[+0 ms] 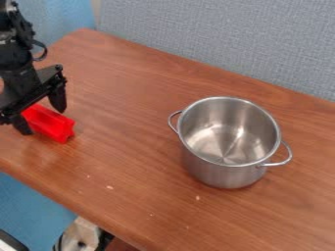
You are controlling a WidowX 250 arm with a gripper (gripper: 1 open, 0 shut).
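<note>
A black gripper (pixel 37 108) reaches in from the left edge, low over a red block (pixel 50 125) lying on the wooden table. Its fingers are around or just above the block's left end, which they partly hide; whether they hold it I cannot tell. To the right stands an empty steel pot (pixel 228 137) with two side handles.
The wooden table (pixel 157 69) is clear in the middle and back. A grey wall runs along the back. The table's front left edge drops to a blue surface.
</note>
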